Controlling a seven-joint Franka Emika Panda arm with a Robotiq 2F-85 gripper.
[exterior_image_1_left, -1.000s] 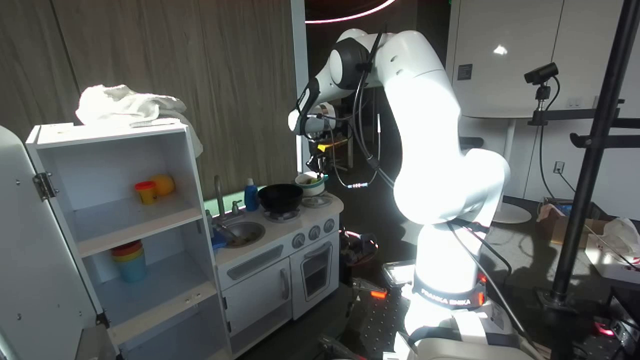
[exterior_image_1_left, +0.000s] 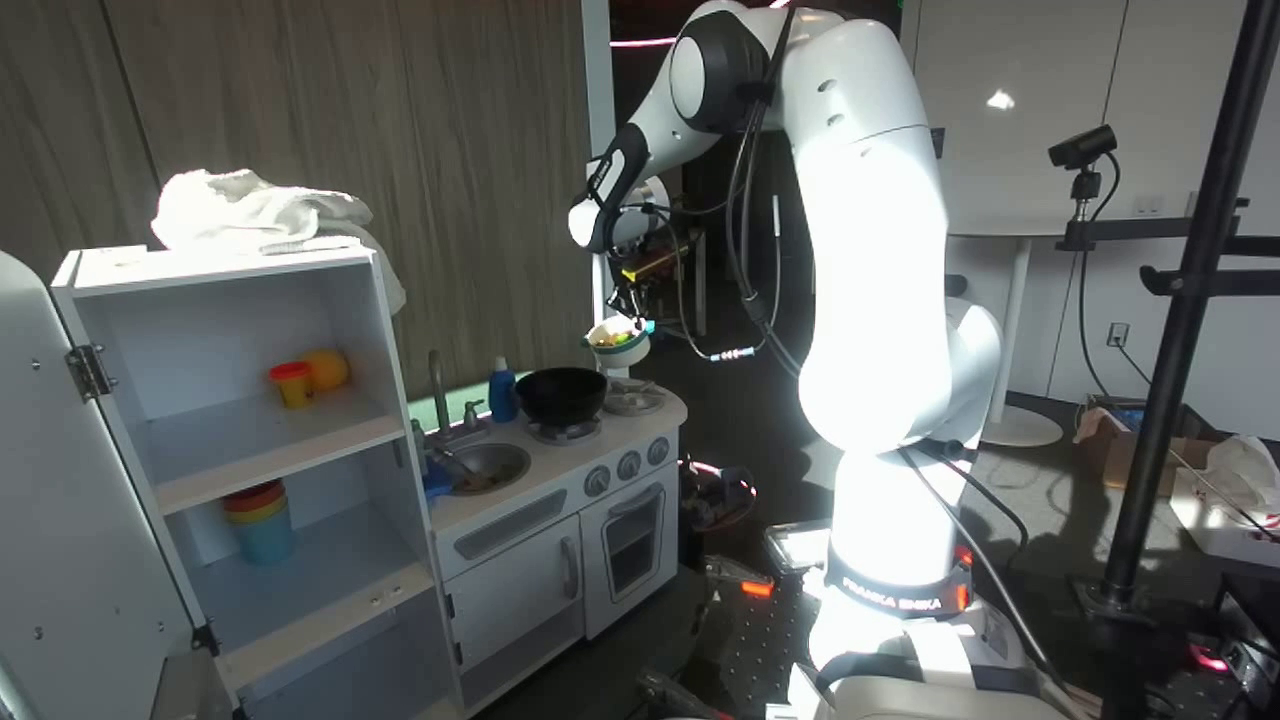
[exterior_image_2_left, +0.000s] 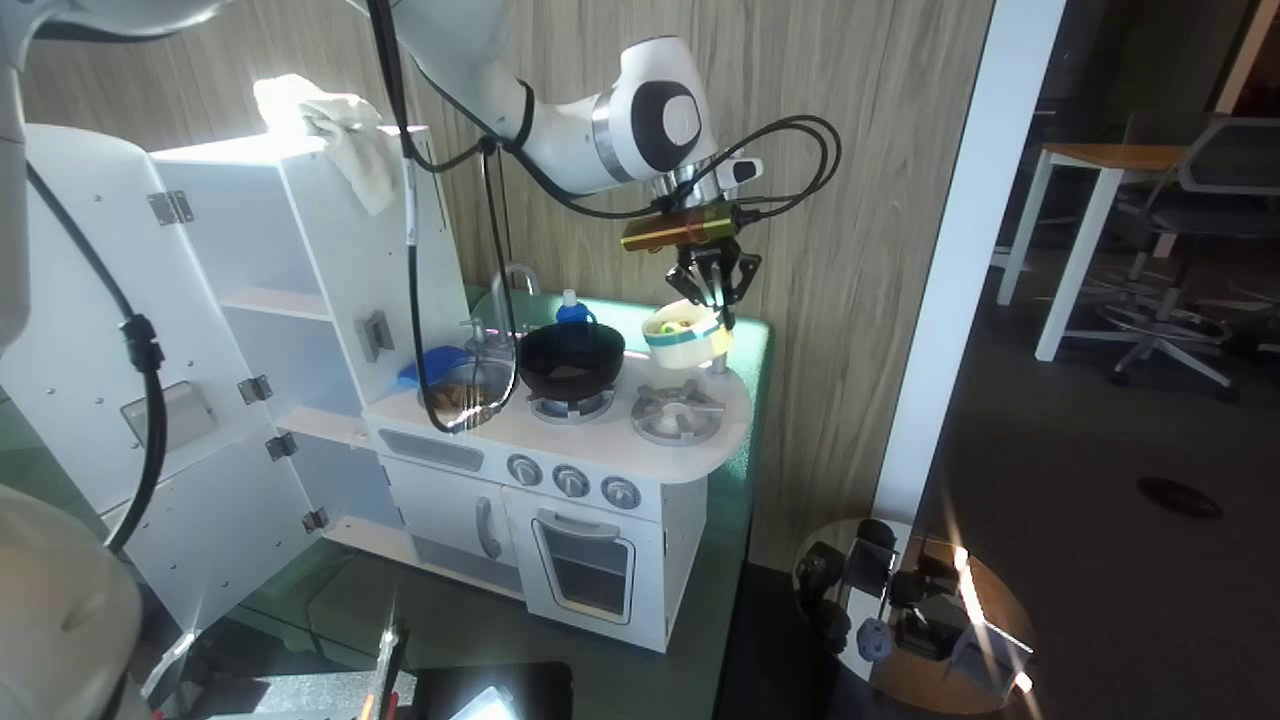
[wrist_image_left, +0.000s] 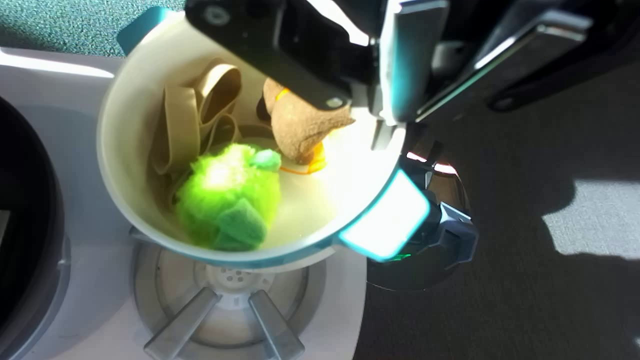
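Observation:
A cream pot (exterior_image_2_left: 686, 348) with a teal rim and side handles hangs in the air over the back of the toy stove. My gripper (exterior_image_2_left: 723, 314) is shut on the pot's rim, at the side away from the black pan, as the wrist view (wrist_image_left: 393, 120) also shows. Inside the pot are a fuzzy lime-green toy (wrist_image_left: 231, 192), a brown plush piece (wrist_image_left: 303, 123) with orange parts, and looped tan strips (wrist_image_left: 183, 123). Below the pot, the grey burner (exterior_image_2_left: 678, 414) is bare.
A black pan (exterior_image_2_left: 571, 360) occupies the neighbouring burner. Behind it stands a blue bottle (exterior_image_1_left: 501, 390), and the sink (exterior_image_1_left: 486, 468) lies further left. An open white cabinet (exterior_image_1_left: 240, 462) with cups on its shelves adjoins the stove.
One second ago the pot was low at the stove top. It has risen clear of the burner with my gripper, and the arm has lifted.

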